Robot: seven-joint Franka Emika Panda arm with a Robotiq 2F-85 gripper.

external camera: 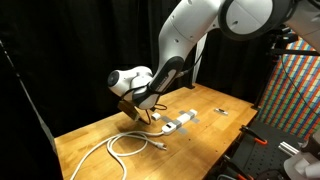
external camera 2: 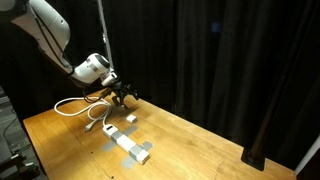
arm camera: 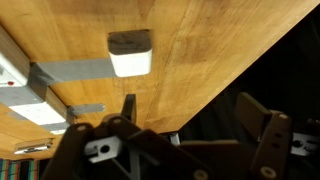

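Observation:
My gripper stands open over the wooden table, its two dark fingers wide apart with only bare wood and the table's edge visible between and beneath them. A small white block (arm camera: 130, 54) with a dark grey side lies on the table, apart from the fingers and higher in the wrist view. That block (external camera 2: 131, 118) also shows just in front of the gripper (external camera 2: 122, 99) in exterior view 2. A white power strip (external camera 2: 125, 144) is fixed among grey tape patches nearby. Its white cable (external camera: 103, 147) loops over the table's left part in exterior view 1.
Dark curtains (external camera 2: 200, 70) hang behind the table's far edge, close to the gripper. Bare table (external camera 2: 195, 145) stretches to the right of the strip in exterior view 2. A small pale item (external camera: 221, 111) lies near the table's right side.

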